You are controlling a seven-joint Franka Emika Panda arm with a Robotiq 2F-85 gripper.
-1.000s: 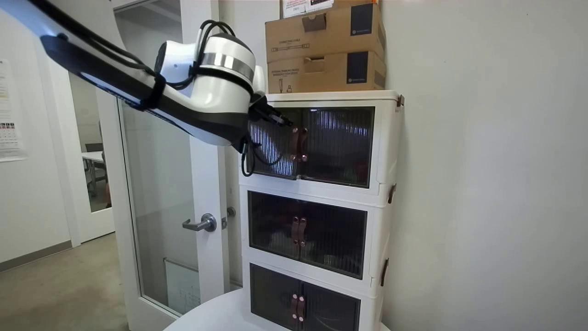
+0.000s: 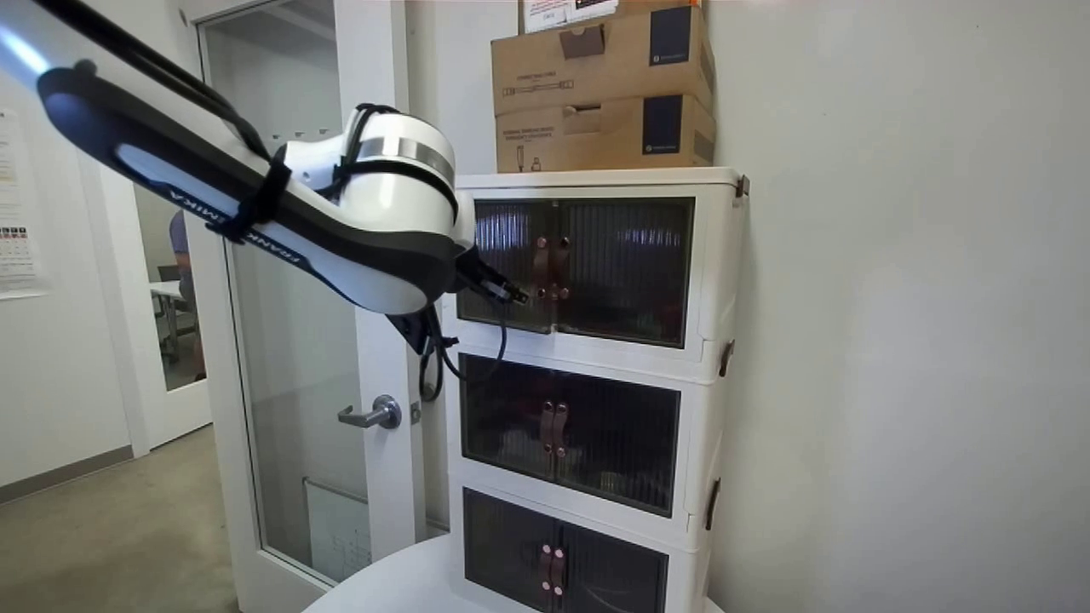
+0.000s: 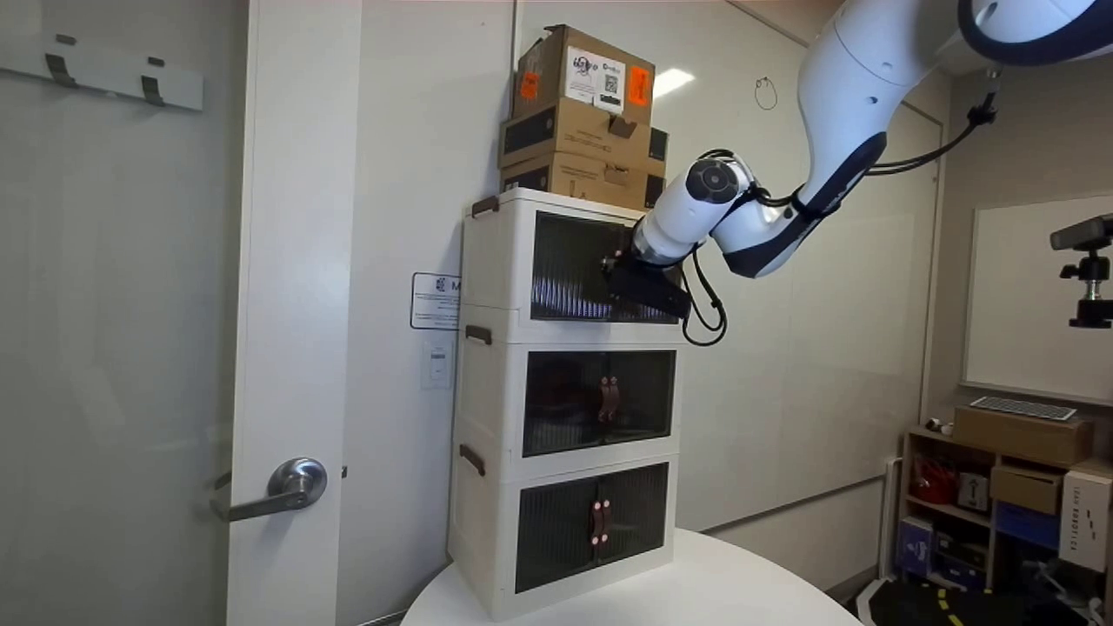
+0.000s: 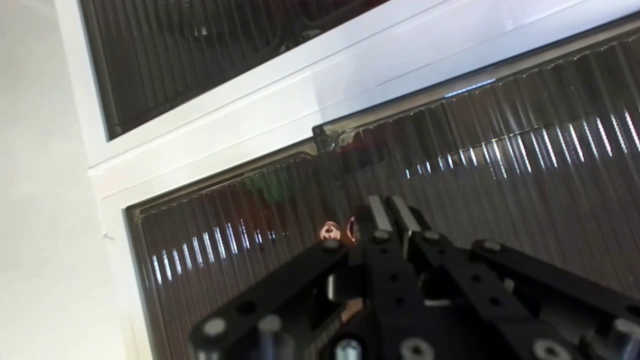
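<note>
A white cabinet (image 2: 705, 266) has three stacked tiers with dark ribbed double doors. Low in front of the top-left door (image 2: 506, 220) is my gripper (image 2: 518, 296), beside that door's brown strap handle (image 2: 542, 267). The right door (image 2: 623, 271) carries a matching strap (image 2: 563, 267). In the wrist view, the fingers (image 4: 380, 215) are drawn together, only a thin gap showing and nothing visible between their tips. Copper rivets (image 4: 330, 230) show just left of them; the rest of the straps is hidden behind the gripper. The door under the gripper stands slightly proud of its neighbour.
Cardboard boxes (image 2: 603, 82) are piled on the cabinet, which stands on a white round table (image 3: 730, 584). A glass door with a lever handle (image 2: 373, 414) is close on the left. Cables (image 3: 709, 313) hang below the wrist.
My gripper has moved down along the top-left door, from near the top of its handle to beside the lower end. The arm has tilted lower, and the top-left door looks about the same.
</note>
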